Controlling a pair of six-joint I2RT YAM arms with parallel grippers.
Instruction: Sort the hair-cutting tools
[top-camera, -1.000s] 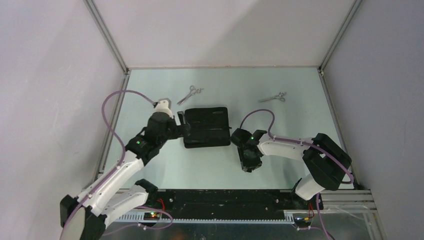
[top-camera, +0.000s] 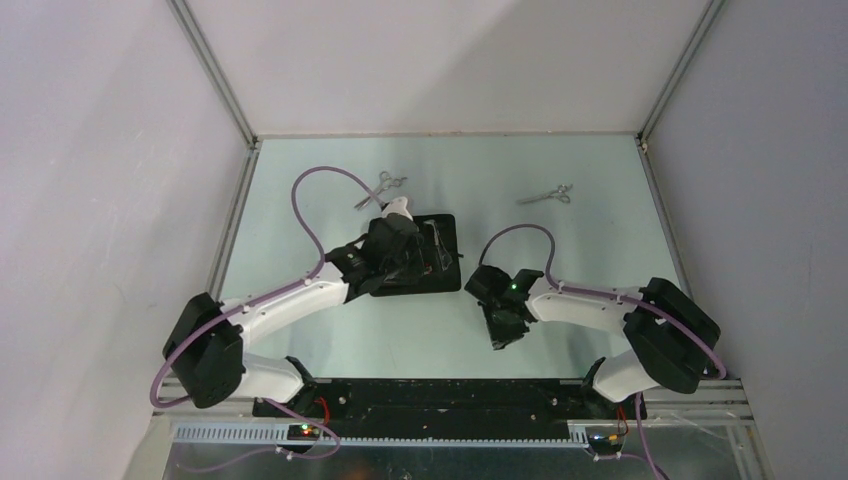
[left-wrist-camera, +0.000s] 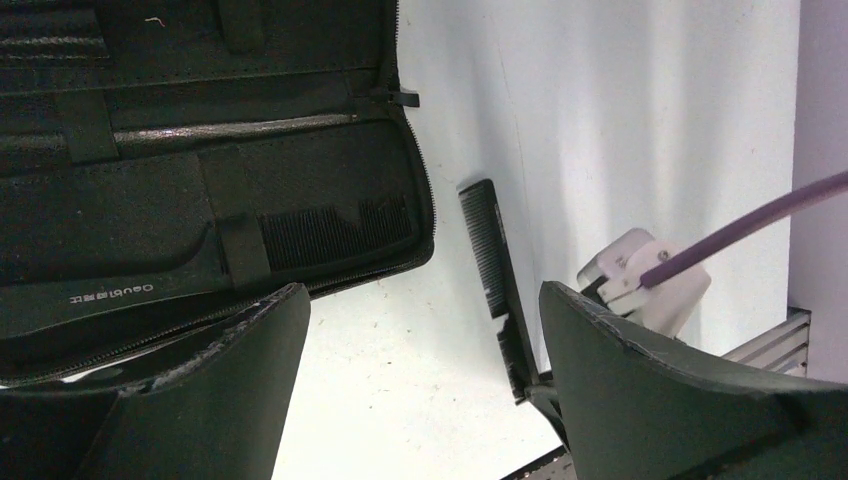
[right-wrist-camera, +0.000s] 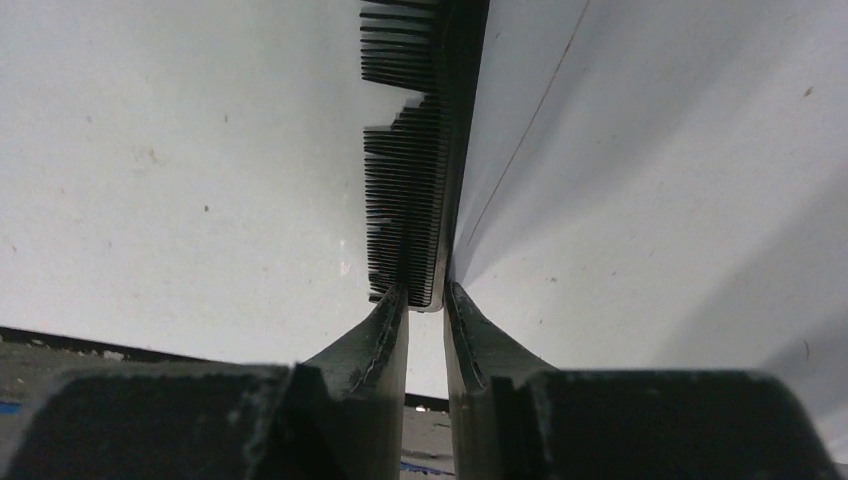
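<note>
An open black zip case (top-camera: 420, 285) lies mid-table; the left wrist view shows a comb (left-wrist-camera: 130, 280) tucked in its lower pocket under a strap. My left gripper (top-camera: 420, 255) is open above the case. A second black comb (left-wrist-camera: 483, 240) lies right of the case. My right gripper is shut on the end of this comb (right-wrist-camera: 410, 190) at the table's front part. Two silver scissors, one pair (top-camera: 385, 185) behind the case and another (top-camera: 545, 195) at the back right, lie on the table.
The white table (top-camera: 300, 180) is bordered by side and back walls with metal rails. Free table surface lies at the back and on both sides of the case. The right arm occupies the front right.
My left gripper has moved right from beside the case to above it. My right arm has shifted slightly toward the front and right.
</note>
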